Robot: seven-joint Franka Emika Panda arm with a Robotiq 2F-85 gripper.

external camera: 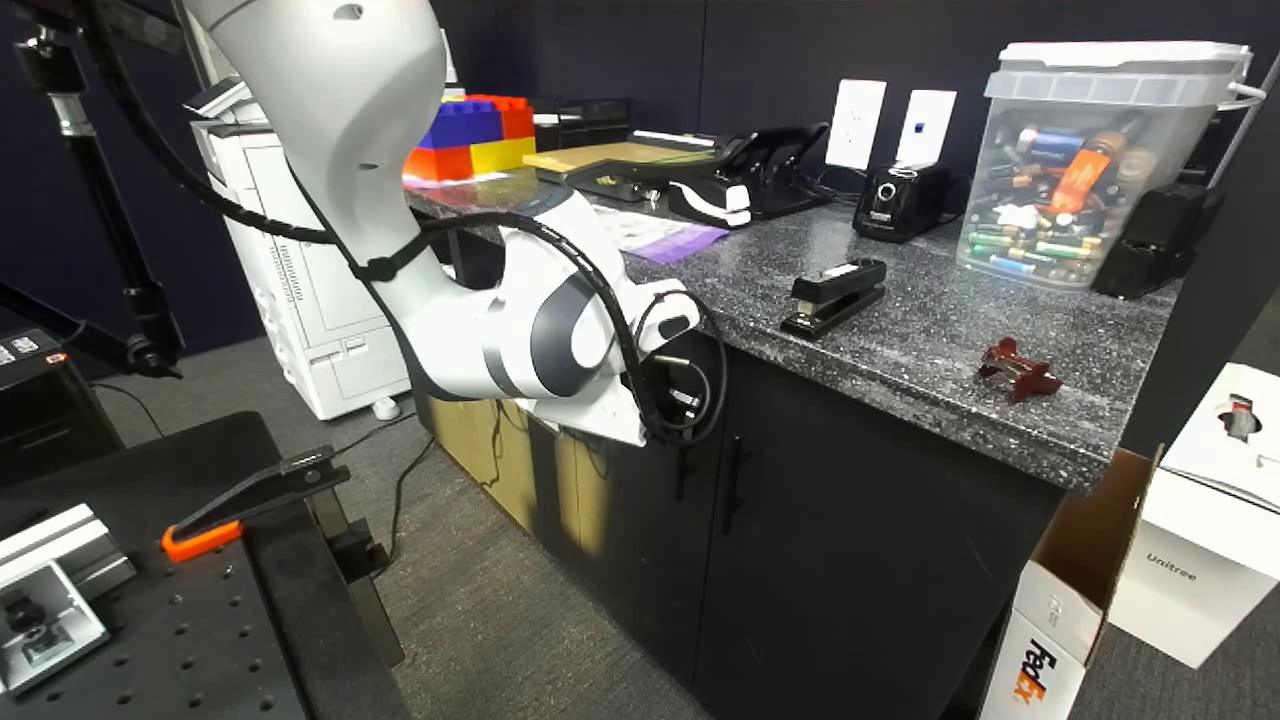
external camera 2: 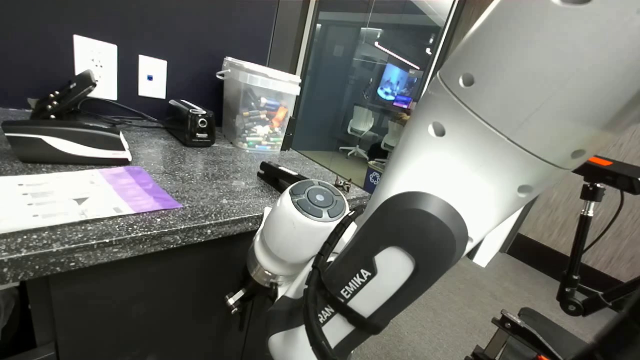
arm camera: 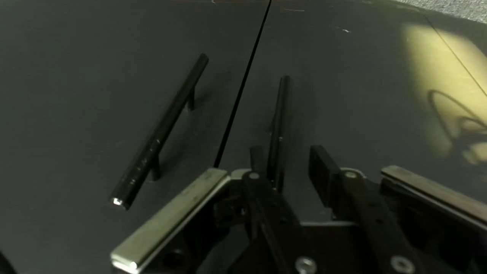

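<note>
Two black bar handles stand out from the dark cabinet doors. In the wrist view the left handle [arm camera: 159, 130] is clear of my gripper. The right handle [arm camera: 280, 118] runs down into the gap between the fingers, closer to the left finger [arm camera: 257, 157] than to the right finger [arm camera: 320, 171]. My fingers are apart; whether either finger touches the bar cannot be told. Exterior view 2 has the gripper [external camera 2: 235, 302] low in front of the cabinet, below the counter edge. My white wrist largely hides it in exterior view 1, with cables looped over part of it.
Above the cabinet, the speckled counter [external camera: 924, 324] juts out. On it are a stapler [external camera: 834, 296], a dark red object [external camera: 1017, 370] and a clear bucket of batteries [external camera: 1056, 180]. Open boxes [external camera: 1062, 600] stand by its right end. A black worktable [external camera: 180, 576] is at the left.
</note>
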